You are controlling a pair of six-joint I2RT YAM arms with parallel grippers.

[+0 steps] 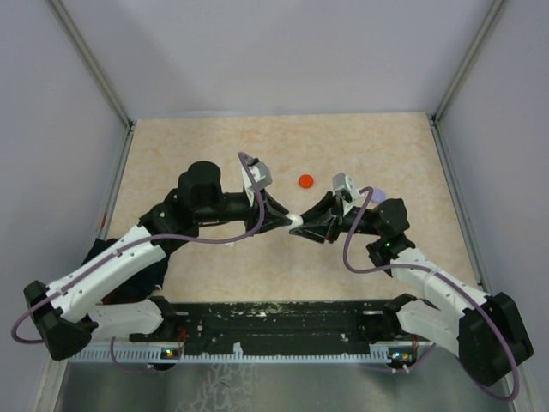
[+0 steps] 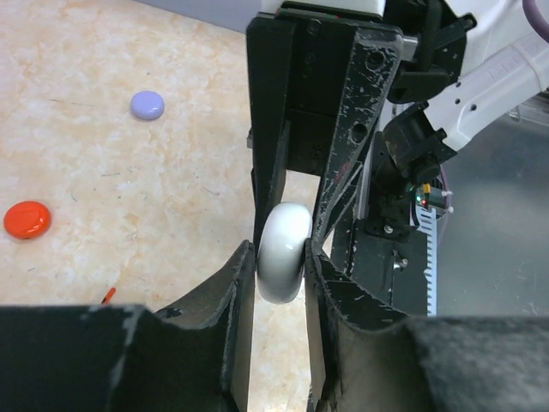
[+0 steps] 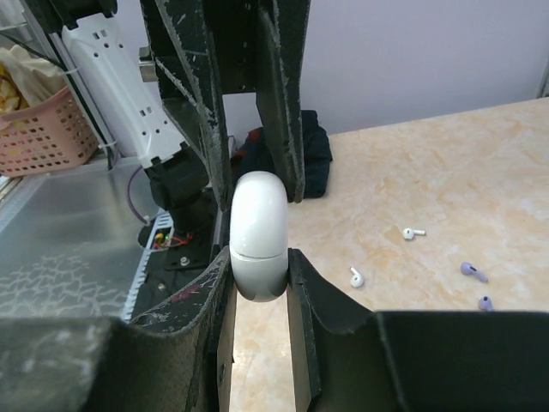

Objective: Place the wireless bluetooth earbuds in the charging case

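Observation:
Between my two grippers, over the middle of the table, is the white charging case [image 1: 294, 221], upright-looking and closed in the wrist views. My right gripper is shut on it, fingertips at its sides. My left gripper has its fingertips at the case from the opposite side; whether they grip it is unclear. On the table in the right wrist view lie a white earbud [image 3: 409, 233], another white earbud [image 3: 357, 278], and two purple earbuds, one [image 3: 473, 271] farther back than the other [image 3: 485, 303].
A red disc [image 1: 305, 181] and a lilac disc [image 1: 377, 196] lie behind the grippers. A dark cloth [image 1: 107, 266] is at the table's left. The back of the table [image 1: 257, 137] is otherwise clear.

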